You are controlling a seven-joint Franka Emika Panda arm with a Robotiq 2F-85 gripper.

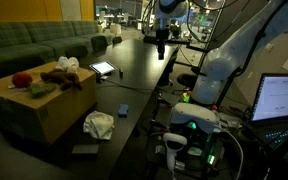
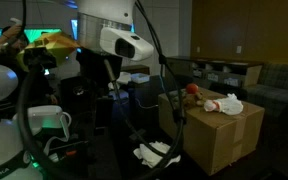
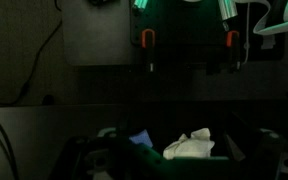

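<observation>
My gripper is at the bottom of the wrist view, its two dark fingers spread wide with nothing held between them. In exterior view 1 the gripper (image 1: 162,50) hangs high over the dark surface. A crumpled white cloth (image 1: 99,125) lies low beside the cardboard box, and a small blue object (image 1: 123,109) is just to its right. Both appear low in the wrist view, the blue object (image 3: 141,138) next to the white cloth (image 3: 191,145), away from the fingers. In exterior view 2 the robot's body covers much of the left side.
On a large cardboard box (image 1: 39,108) sit a red ball (image 1: 22,79) and some soft toys (image 1: 66,72). A laptop (image 1: 278,100) stands at the right. Loose black cables cross the floor near the arm's base. A sofa (image 1: 39,45) lines the back.
</observation>
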